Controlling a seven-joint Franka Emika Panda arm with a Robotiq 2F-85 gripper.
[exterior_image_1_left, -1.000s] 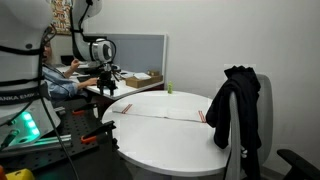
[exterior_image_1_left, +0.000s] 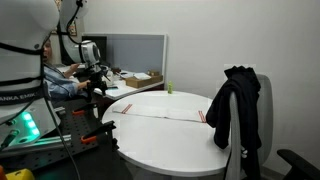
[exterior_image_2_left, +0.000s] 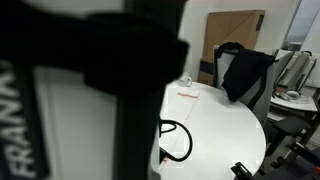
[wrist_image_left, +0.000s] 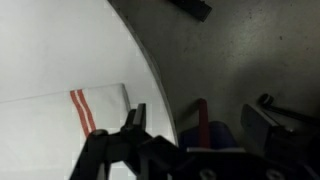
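Observation:
In the wrist view my gripper is open, its two dark fingers wide apart with nothing held between them. It hangs over the edge of the white table (wrist_image_left: 105, 55), partly above the grey floor. A white cloth (wrist_image_left: 50, 125) with red stripes lies flat on the table, left of the fingers. From the first exterior view, the same cloth (exterior_image_1_left: 160, 111) stretches across the middle of the round tabletop (exterior_image_1_left: 175, 148). A small green object (exterior_image_1_left: 169, 88) stands near the table's far edge.
A black jacket (exterior_image_1_left: 233, 105) hangs over a grey chair at the table's right side. Cardboard boxes (exterior_image_1_left: 140, 78) sit on a desk behind, where a person (exterior_image_1_left: 87, 52) is at the far left. The front of the table is clear.
My arm has shifted to the left and lower. My arm has moved slightly; the cloth and the table show no visible movement.

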